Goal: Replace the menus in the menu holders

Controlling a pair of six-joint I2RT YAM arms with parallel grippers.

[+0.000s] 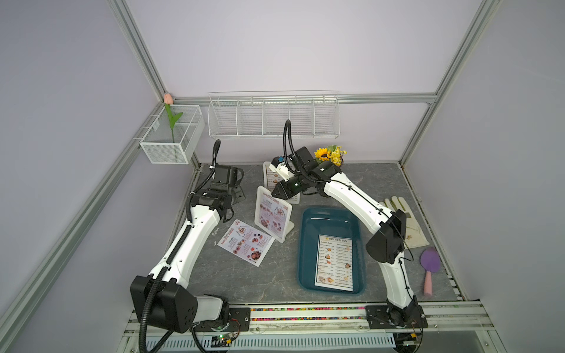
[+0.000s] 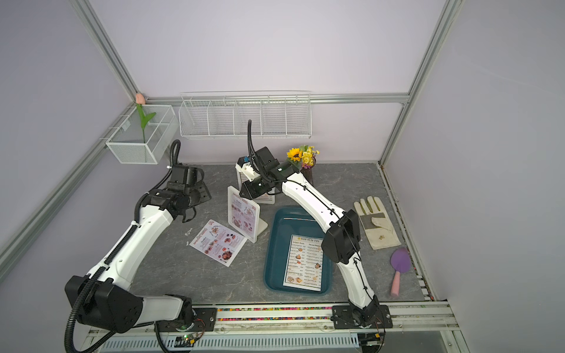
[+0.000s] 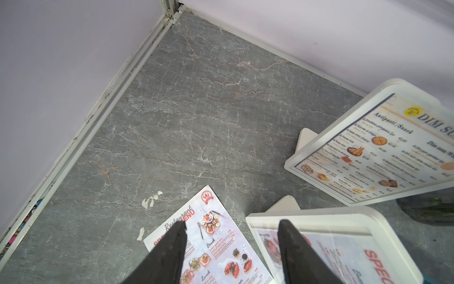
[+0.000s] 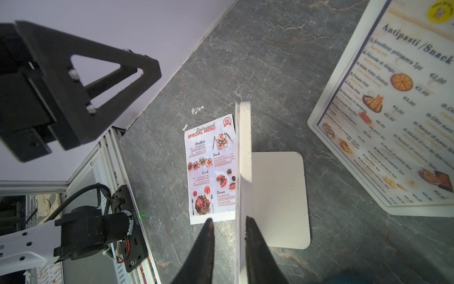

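Near the middle, a white menu holder (image 1: pixel 273 214) stands with a pinkish special menu in its face. My right gripper is open over its top, the holder's thin edge (image 4: pixel 244 142) between the fingertips in the right wrist view; contact cannot be told. A loose special menu (image 1: pixel 246 242) lies flat on the table, left of that holder. Behind stands a second holder (image 3: pixel 378 146) with a dim sum menu. My left gripper is open and empty, above and left of the front holder. Another dim sum menu (image 1: pixel 333 262) lies in the blue tray (image 1: pixel 307 235).
Sunflowers (image 1: pixel 329 154) in a dark pot stand at the back. At the right lie a glove (image 1: pixel 412 226) and a purple spatula (image 1: pixel 430 261). Wire baskets (image 1: pixel 273 117) hang on the back wall. Bare table shows at the front left.
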